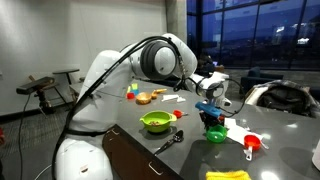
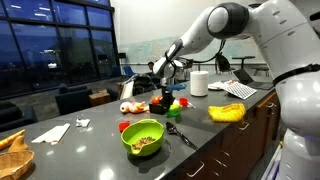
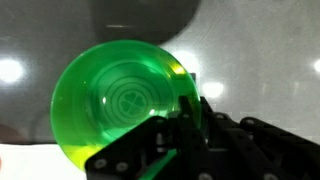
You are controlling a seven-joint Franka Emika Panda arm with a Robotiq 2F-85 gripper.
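A translucent green cup (image 3: 82, 100) fills much of the left of the wrist view, its open mouth facing the camera and ring marks showing on its bottom. My gripper is shut on the cup's wall at the right side of the rim. In exterior view 1 the green cup (image 1: 216, 134) is low over the grey table, just below the gripper (image 1: 212, 121); whether it touches the table I cannot tell. From exterior view 2 the arm partly covers the cup.
A lime-green bowl (image 1: 157, 127) with things in it stands toward the arm's base, near a black utensil (image 1: 168, 143). A red pan (image 1: 252, 142) lies right of the cup, with a yellow cloth (image 1: 228, 175) nearer the camera. White cloths lie behind.
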